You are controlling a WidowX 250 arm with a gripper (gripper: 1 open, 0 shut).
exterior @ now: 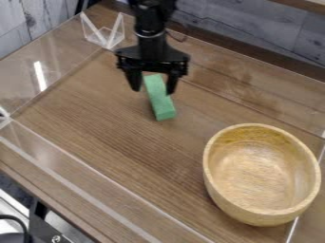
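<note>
My black gripper (151, 68) hangs over a green rectangular block (162, 106), its open fingers on either side of the block's upper end. The block lies lengthwise on the wooden table. Whether the fingers touch it I cannot tell.
A large round pale-yellow bowl (259, 201) takes up the lower right. The wooden table (89, 133) is bare to the left and in front. Walls run along the back, and a clear object stands at the left edge.
</note>
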